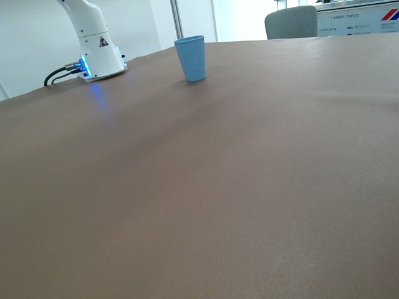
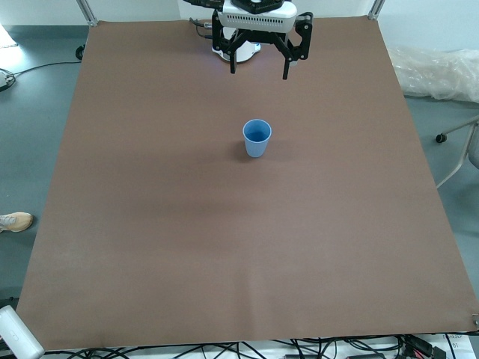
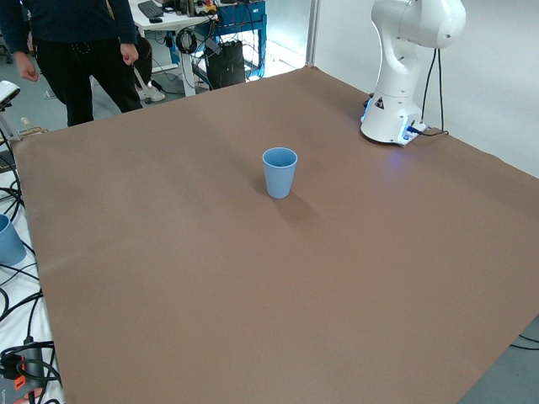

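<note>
A light blue cup (image 2: pixel 257 138) stands upright on the brown table (image 2: pixel 247 239), near the middle; it also shows in the top view (image 1: pixel 191 59) and right view (image 3: pixel 279 172). My gripper (image 2: pixel 259 72) hangs above the table's far end in the left view, beyond the cup and apart from it, its two black fingers spread open with nothing visible between them. The gripper is out of sight in the right view, where only the white arm base (image 3: pixel 392 118) shows.
Most of the tabletop is clear. Cables (image 3: pixel 25 362) and a second blue cup (image 3: pixel 8 242) sit beside the table's edge in the right view. A person (image 3: pixel 80 59) stands behind the table there.
</note>
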